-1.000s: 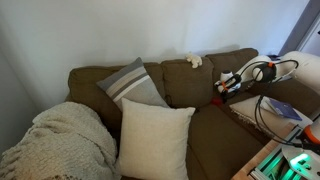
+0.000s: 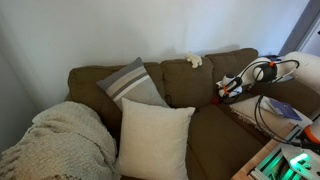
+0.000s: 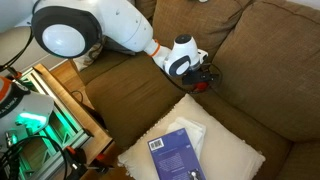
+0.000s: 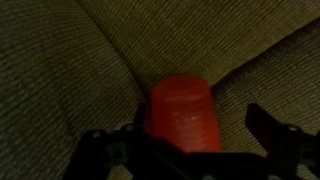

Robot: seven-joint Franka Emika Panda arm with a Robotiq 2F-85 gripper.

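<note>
A red object with a rounded end [image 4: 183, 115] rests on the brown sofa, by the crease where seat and backrest meet. In the wrist view it lies between the dark fingers of my gripper, which stand apart. A gap shows between the object and the right finger; whether the left finger touches it is too dark to tell. In exterior view 2 the red object [image 3: 201, 87] shows just below the gripper [image 3: 209, 74]. Only a small red patch [image 2: 215, 100] appears in exterior view 1.
A white cushion [image 3: 235, 145] with a purple book [image 3: 178, 157] on it lies on the seat near the arm. A cream pillow [image 2: 153, 140] and a striped pillow [image 2: 130, 83] lean farther along. A pale plush toy [image 2: 194, 61] sits on the backrest.
The end of the arm appears slightly lower by the backrest than a second ago. The pillows and the rest of the sofa look the same.
</note>
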